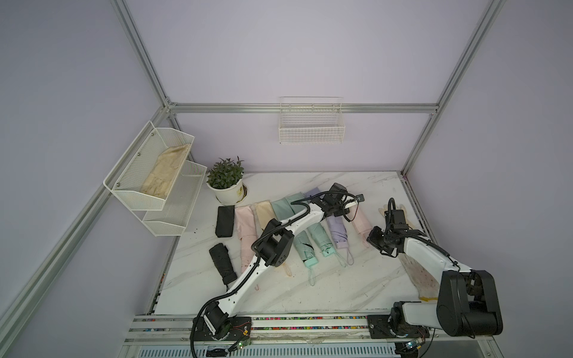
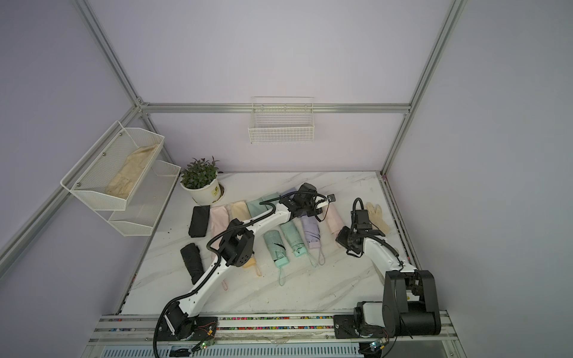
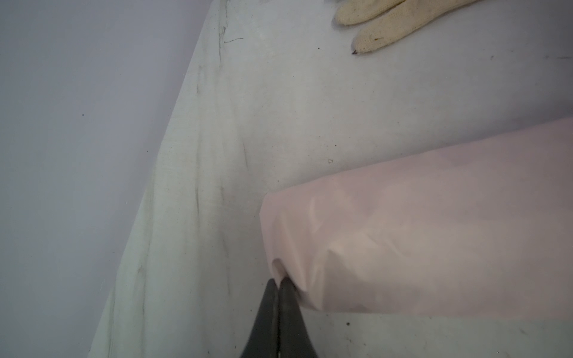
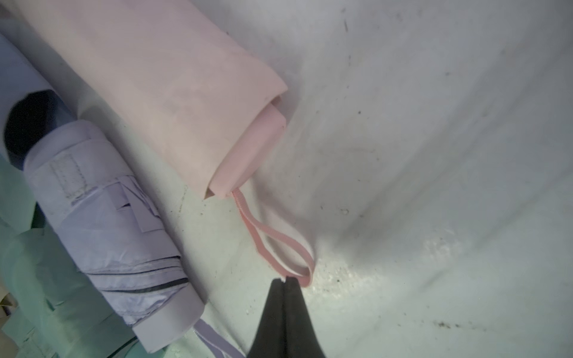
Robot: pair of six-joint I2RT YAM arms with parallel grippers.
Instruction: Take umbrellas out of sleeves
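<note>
A pink sleeve (image 3: 429,238) lies at the right of the umbrella row, with a pink umbrella (image 4: 253,149) inside it. Only the umbrella's end and its wrist strap (image 4: 292,244) show at the sleeve's mouth. At the sleeve's closed end my left gripper is shut on a corner; folds in the cloth run to its fingertips. Past the open end, my right gripper is shut with its tips at the end of the strap loop. Whether the strap is caught between them is unclear. A lilac umbrella (image 4: 113,232) lies beside, mostly out of its sleeve (image 4: 21,89).
Two green umbrellas (image 1: 305,249) lie left of the lilac one. Farther left are a pink one (image 1: 246,229), a black umbrella (image 1: 223,262) and a black sleeve (image 1: 225,221). A plant pot (image 1: 228,194) stands at the back. Front middle table (image 1: 334,292) is clear.
</note>
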